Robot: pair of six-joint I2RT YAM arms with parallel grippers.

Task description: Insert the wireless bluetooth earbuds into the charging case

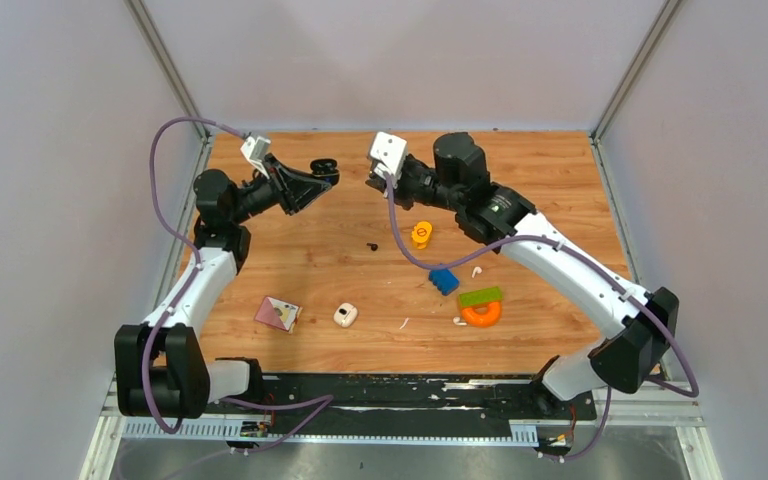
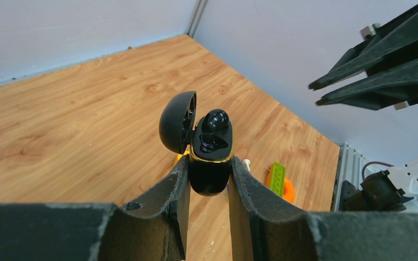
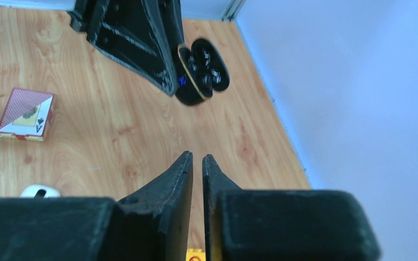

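A black charging case with gold trim and lid raised is held upright above the table by my left gripper, which is shut on it; the same case [image 3: 196,81] shows in the right wrist view. One dark bud shape sits in it. A small dark earbud [image 1: 372,246] lies mid-table in the top view. My right gripper is raised to the right of the case, facing it, its fingertips close together with a narrow gap and nothing visible between them.
A white case [image 1: 345,314], card box [image 1: 278,313], yellow object [image 1: 421,234], blue block [image 1: 443,281], green block [image 1: 480,296], orange ring [image 1: 483,316] and small white pieces [image 1: 477,271] lie on the wooden table [image 1: 300,250]. Walls border it.
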